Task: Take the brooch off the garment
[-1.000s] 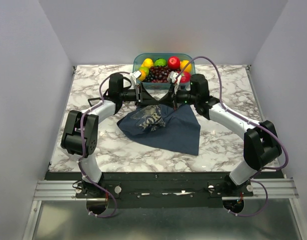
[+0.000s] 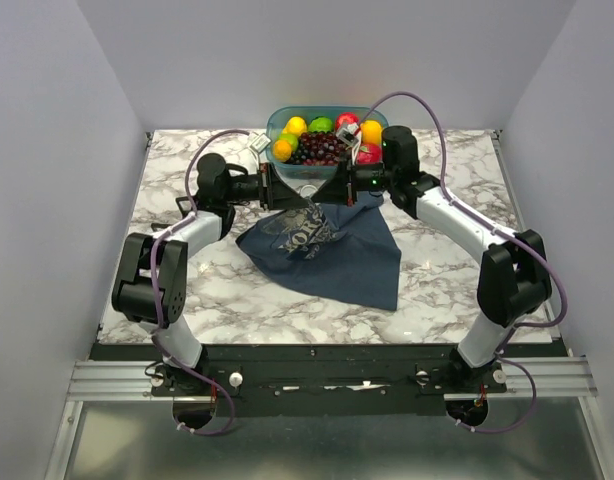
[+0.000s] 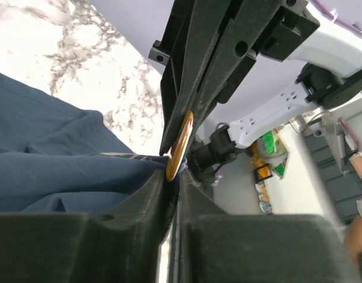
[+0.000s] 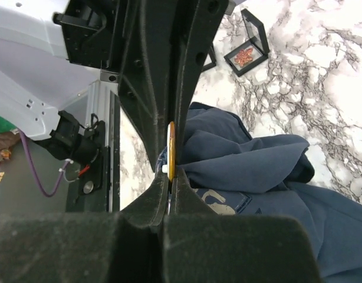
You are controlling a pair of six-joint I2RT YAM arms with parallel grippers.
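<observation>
The dark blue garment point(image 2: 337, 265) with pale lettering lies on the marble table, its upper edge lifted where the grippers meet. A thin golden brooch point(image 3: 180, 146) stands almost edge-on at the fingertips of my right gripper. That gripper is shut; whether the brooch is pinched or only touched is unclear. In the right wrist view the brooch point(image 4: 171, 151) shows a small white knob at its side. Fabric reaches the tips of my left gripper, close beside the brooch. Its fingers are blurred, and their hold on the cloth is hard to judge.
A small dark open box point(image 4: 248, 53) with a reddish ornament inside stands on the table. Behind the garment is a clear blue bin point(image 2: 327, 170) of fruit. The marble is bare at the front and far right.
Over the last second my left gripper and arm have shifted slightly left and tilted. The raised cloth moved a little with them. My right gripper has moved only slightly.
</observation>
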